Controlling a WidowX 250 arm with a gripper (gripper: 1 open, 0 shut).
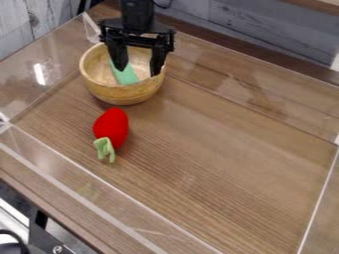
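Note:
My black gripper (137, 54) is open over a round wooden bowl (126, 93) in the upper left, its fingers reaching down at the bowl's sides. A light green object (125, 73) lies inside the bowl between the fingers; I cannot tell whether they touch it. Below the bowl a red radish-like vegetable (113, 127) with pale green leaves lies on the wooden table.
The wooden table (232, 159) is clear across the middle and right. Its edge runs along the lower left and at the upper right.

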